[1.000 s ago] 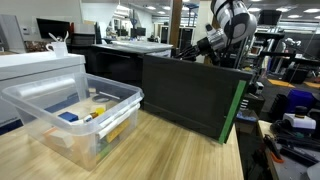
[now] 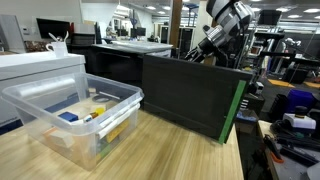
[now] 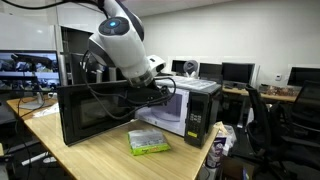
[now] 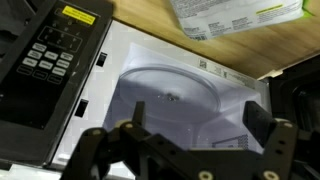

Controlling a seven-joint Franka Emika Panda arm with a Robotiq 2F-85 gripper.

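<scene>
A microwave (image 3: 172, 108) stands on the table with its dark door (image 2: 190, 95) swung wide open. In the wrist view its white frame, the round turntable (image 4: 168, 97) and the keypad panel (image 4: 47, 67) show. A flat white-and-green package (image 3: 148, 141) lies on the wood in front of the microwave; part of it shows at the top of the wrist view. My gripper is open, its dark fingers apart, with nothing visible held between them. The arm hangs over the microwave area, and the door hides the cavity in exterior view 1.
A clear plastic bin (image 2: 75, 130) with several small items stands on the table, on the other side of the open door. Bare wood (image 2: 185, 155) lies in front of the door. Office chairs (image 3: 280, 125) stand beyond the table.
The door and the bin have not moved.
</scene>
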